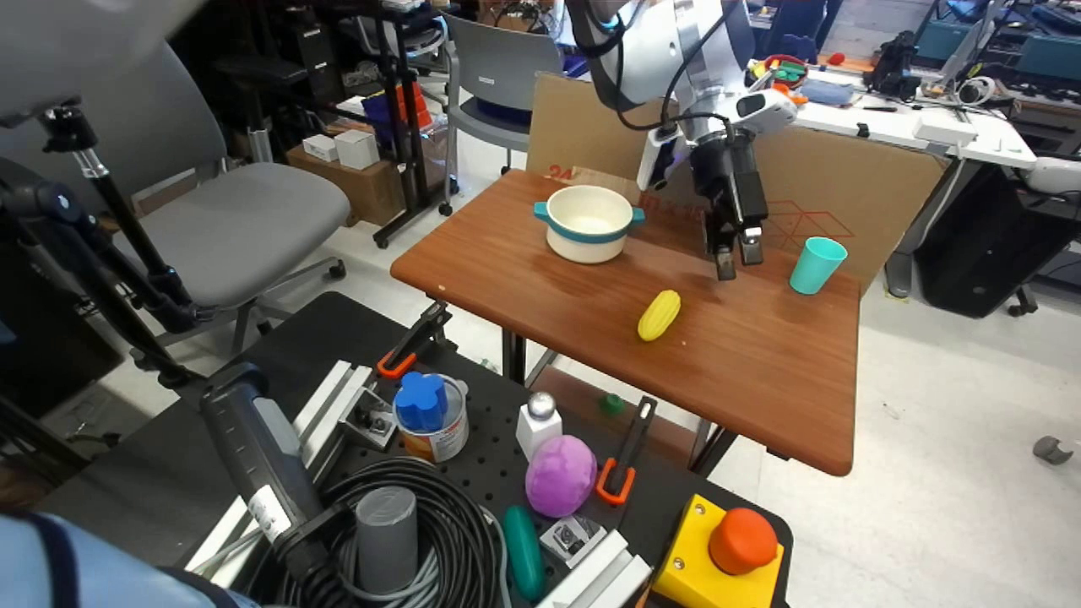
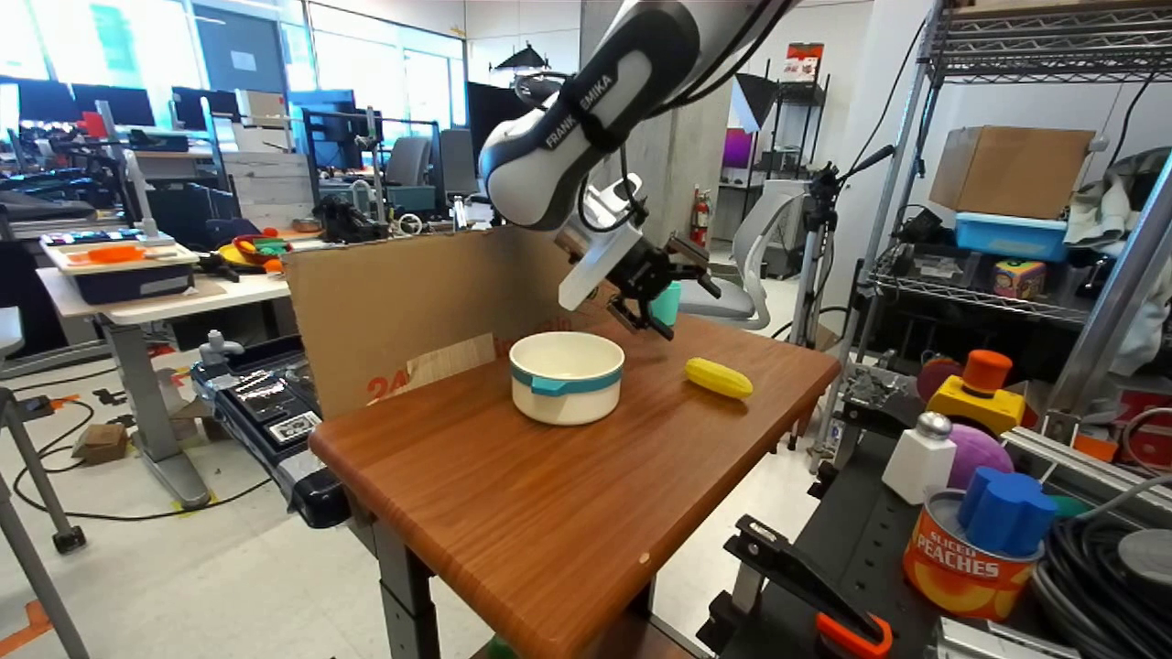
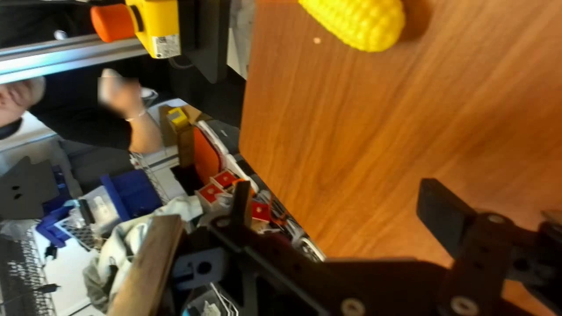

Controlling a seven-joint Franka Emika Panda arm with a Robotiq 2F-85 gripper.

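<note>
My gripper (image 1: 737, 263) hangs above the back right part of the wooden table, tilted, its fingers apart and empty. In the wrist view, one black finger (image 3: 442, 216) is over bare wood, the other over the background beyond the table. A yellow corn cob (image 1: 660, 315) lies mid-table, in front of the gripper; its end (image 3: 371, 26) shows at the top of the wrist view. Left of the gripper stands a cream pot (image 2: 566, 402) with teal handles, its visible inside empty. A teal cup (image 1: 817, 268) stands upright at the right, partly behind the gripper in exterior view 2. No red pepper shows now.
Cardboard (image 1: 811, 192) stands along the table's back edge. A black workbench (image 1: 486, 405) with clamps, a can and cables lies beyond the front edge. The table's (image 1: 770, 405) front right part is bare, as is its left end.
</note>
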